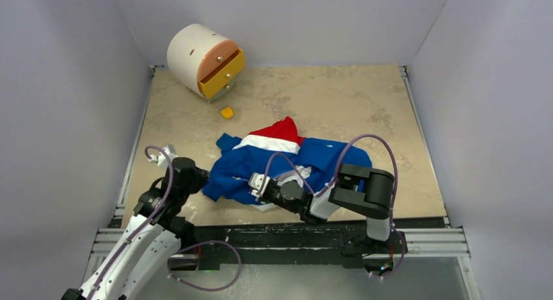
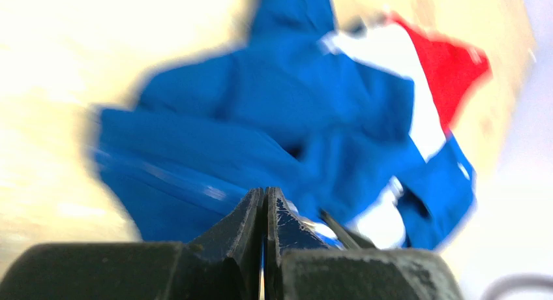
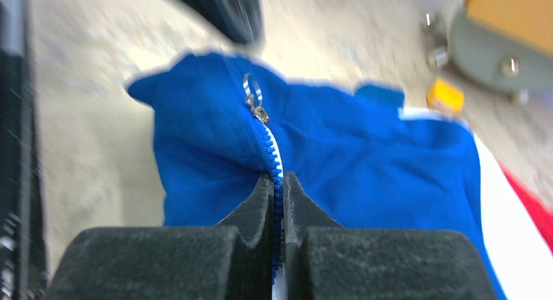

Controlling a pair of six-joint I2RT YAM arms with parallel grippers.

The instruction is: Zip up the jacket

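Note:
The blue, white and red jacket (image 1: 316, 158) lies spread at the front of the table. Its metal zipper slider (image 3: 259, 111) and pull ring show in the right wrist view, with a single, unmeshed row of teeth running from the slider toward my right gripper. That gripper is shut on the zipper edge, the blue tape passing between its fingers. My left gripper is shut at the jacket's left end; nothing shows clearly between its fingertips. From the right wrist it appears as a dark blur (image 3: 228, 10) just beyond the pull ring, seemingly apart from it.
A white drum-shaped cabinet (image 1: 195, 52) with a yellow drawer (image 1: 223, 74) stands at the back left. In front of it lies a small yellow block (image 1: 227, 112). The table's back right is bare.

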